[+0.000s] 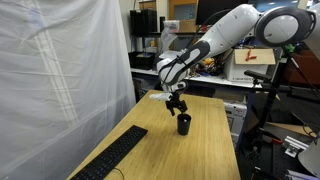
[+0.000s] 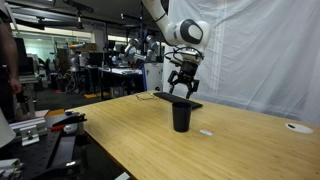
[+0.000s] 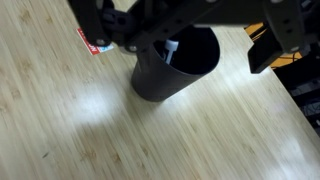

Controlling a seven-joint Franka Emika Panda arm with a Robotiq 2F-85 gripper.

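A black cylindrical cup stands upright on the light wooden table. Just above and beside its rim, my gripper hangs with fingers apart. The wrist view shows the dark cup between the spread fingers, with a small pale item visible inside its mouth. What that item is cannot be made out. In the second exterior view the gripper is over the far side of the cup. Nothing appears gripped.
A long black keyboard-like object lies along the table's left edge. A white round piece and a small pale scrap are on the tabletop. Wide bare wood surrounds the cup. Shelves and boxes stand beyond the table.
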